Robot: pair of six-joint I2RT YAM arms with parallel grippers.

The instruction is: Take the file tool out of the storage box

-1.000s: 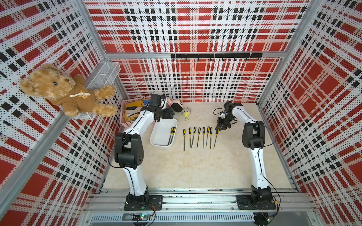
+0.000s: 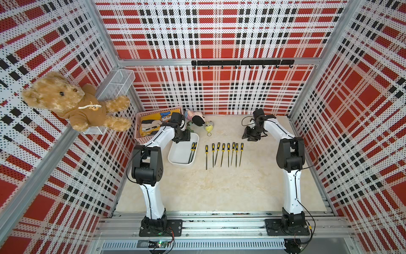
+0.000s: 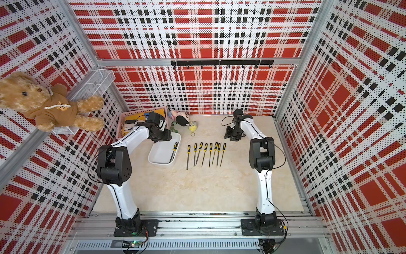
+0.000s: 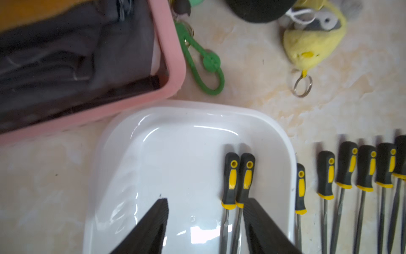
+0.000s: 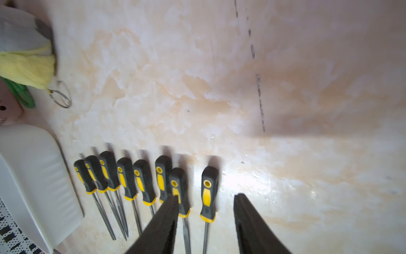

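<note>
Two file tools with black-and-yellow handles (image 4: 230, 177) lie side by side in the right part of the white storage box (image 4: 160, 127). Over that box hovers my left gripper, its fingers apart and empty, the files' handles beyond their tips. On the table right of the box, several more files (image 2: 223, 148) lie in a row. My right gripper is open above and behind the row's right end; the rightmost file (image 5: 209, 194) shows between its fingertips in the wrist view, untouched.
A pink basket (image 4: 169, 63) of cloth touches or nearly touches the box's back left. Behind the box lie a yellow plush keyring (image 4: 315, 44) and a green strap (image 4: 211, 61). The table's front and right (image 2: 270, 182) are clear.
My left gripper has moved forward and down toward the box's middle. The right gripper, earlier at the rightmost file's handle, has backed off up and right. That file now lies in the row.
</note>
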